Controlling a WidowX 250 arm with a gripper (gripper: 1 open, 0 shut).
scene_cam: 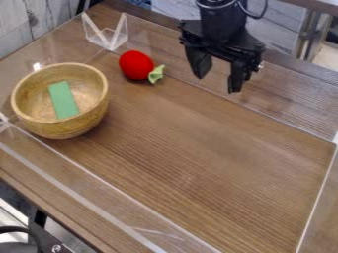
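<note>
My black gripper (216,61) hangs over the back middle of the wooden table, its fingers pointing down; whether it is open or shut is hard to tell. To its left lies a red object (134,64) with a green end, apart from it. A wooden bowl (87,118) at the left holds a green block (62,100).
A clear plastic container (105,30) stands at the back left. The middle and right of the table (211,168) are bare. A black cable-like piece shows at the bottom left corner.
</note>
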